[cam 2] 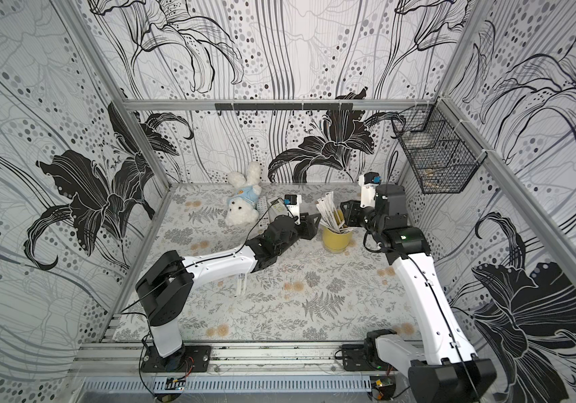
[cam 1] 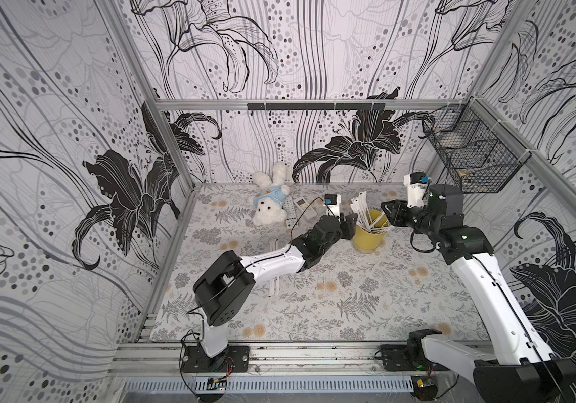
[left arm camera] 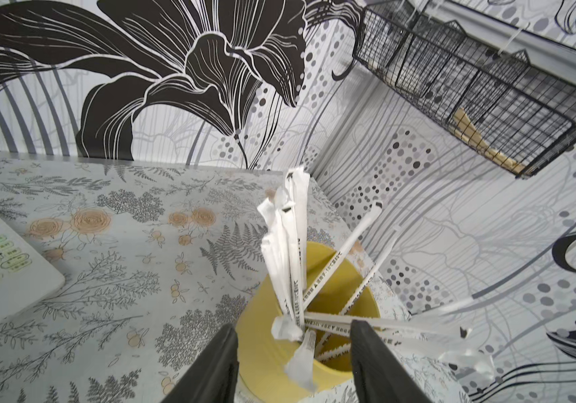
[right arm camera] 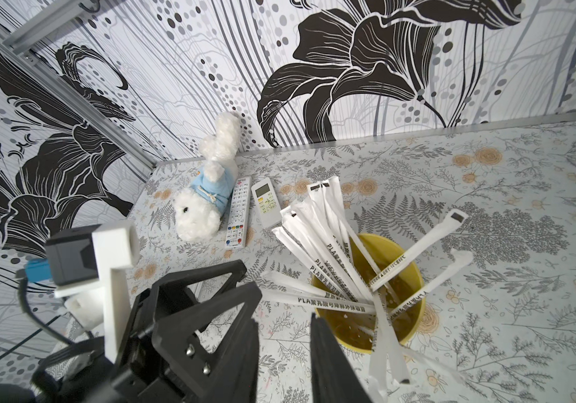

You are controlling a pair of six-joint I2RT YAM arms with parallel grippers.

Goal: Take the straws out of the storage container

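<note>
White paper-wrapped straws [right arm camera: 335,255] stand fanned out in the yellow container [right arm camera: 408,322], several leaning over its rim. In the left wrist view the straws [left arm camera: 292,248] rise behind the part-open left gripper, whose fingers frame the container's near rim [left arm camera: 267,376]; no straw is visibly clamped. Seen from the right wrist, that left gripper is beside the container, close to some straw ends. My right gripper is open on the container's other side, as the top left view shows, its fingers empty. More white straws [cam 1: 274,285] lie on the table, partly behind the left arm.
A white plush toy [cam 1: 271,205] lies at the back left, with a remote [right arm camera: 238,211] and a white controller [right arm camera: 265,200] beside it. Wire baskets [cam 1: 479,151] hang at the back right. The front of the table is mostly clear.
</note>
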